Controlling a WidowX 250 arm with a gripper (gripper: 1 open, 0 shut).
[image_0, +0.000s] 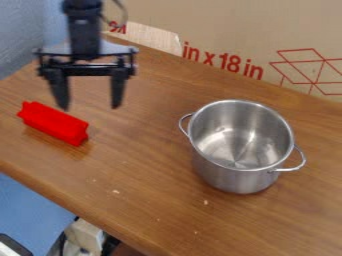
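Note:
My black gripper (83, 85), blurred by motion, hangs at the upper left with its two fingers apart and nothing seen between them. It is above and behind a red block (54, 123), an elongated piece lying on the wooden table at the left. A steel pot (241, 150) with two wire handles stands on the right side of the table, empty as far as its inside shows.
A cardboard sheet (267, 50) with red printing closes off the back. The middle and front of the wooden table (160, 200) are clear. The table's left edge drops to a blue surface at the lower left.

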